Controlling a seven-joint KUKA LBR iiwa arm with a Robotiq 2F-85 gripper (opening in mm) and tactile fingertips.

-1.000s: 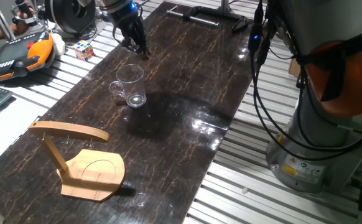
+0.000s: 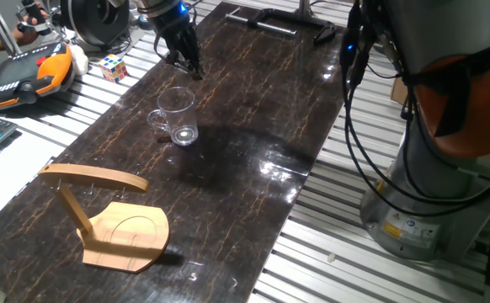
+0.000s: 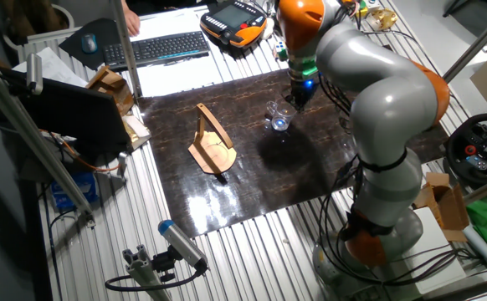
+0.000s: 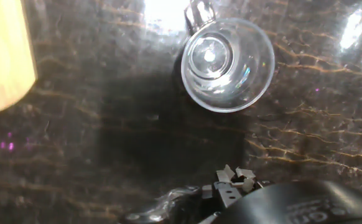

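Note:
A clear mug [image 2: 178,114] stands upright on the dark marbled table, its handle toward the keyboard side. From above, in the wrist view, the mug [image 4: 227,65] shows its open rim, with no finger touching it. My gripper [image 2: 196,74] hangs above the table, just beyond the mug and apart from it. At the bottom of the wrist view, parts of the gripper show close together, and whether the fingers are open or shut is unclear. Nothing is seen held. A wooden stand [image 2: 127,236] with a round recess in its base and a curved top arm occupies the near end.
A black clamp [image 2: 291,21] sits at the table's far end. Beside the table lie a Rubik's cube [image 2: 113,68], an orange-and-black teach pendant [image 2: 30,77] and a keyboard [image 3: 156,52]. Bare tabletop separates mug and stand. A person's hand shows near the pendant.
The mug and stand keep their places, while the gripper shifts very slightly to the right. The person's hand at the upper left and the cables on the arm shift very slightly.

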